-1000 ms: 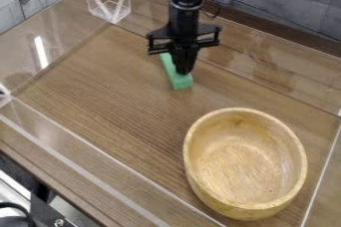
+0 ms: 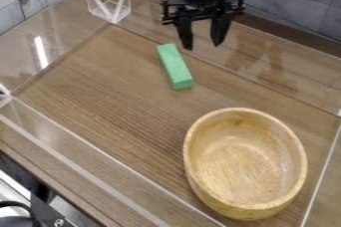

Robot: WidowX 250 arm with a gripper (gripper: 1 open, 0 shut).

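Note:
A green rectangular block lies on the wooden table, left of centre in the upper half. My black gripper hangs at the top centre, above and behind the block and apart from it, with its fingers spread open. A large round tan bowl fills the lower right of the table.
A small white wire-like object stands at the back left, and another white piece is at the left edge. The middle and left of the wooden surface are otherwise clear. A dark gap with a cable shows at the bottom left corner.
My gripper has moved up and back, away from the green block, which it covered a second ago and which now lies uncovered.

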